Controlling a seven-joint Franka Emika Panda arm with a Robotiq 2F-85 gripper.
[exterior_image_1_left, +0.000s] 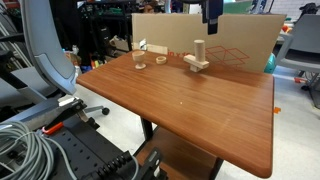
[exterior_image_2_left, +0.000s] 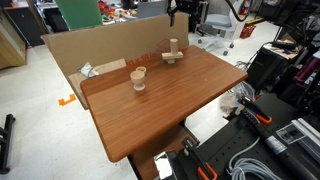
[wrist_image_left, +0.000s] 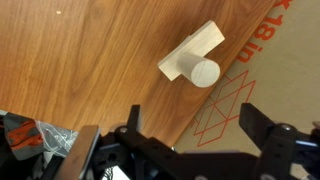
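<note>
My gripper is open above the table, with no object between its fingers. In the wrist view a pale wooden cylinder (wrist_image_left: 204, 71) rises beside or on a light block (wrist_image_left: 196, 46), a little beyond the fingertips. From the first exterior view the gripper (exterior_image_1_left: 212, 25) hangs higher than the cylinder (exterior_image_1_left: 199, 49) and slightly to its right. A small beige cup (exterior_image_2_left: 138, 78) stands apart on the table (exterior_image_2_left: 130, 122), and a low round ring-like piece (exterior_image_1_left: 160, 61) lies near it.
Cardboard panels (exterior_image_1_left: 240, 45) border the far side of the table. The near and middle tabletop is bare. Coiled cables (exterior_image_1_left: 30, 150) hang by the robot's base.
</note>
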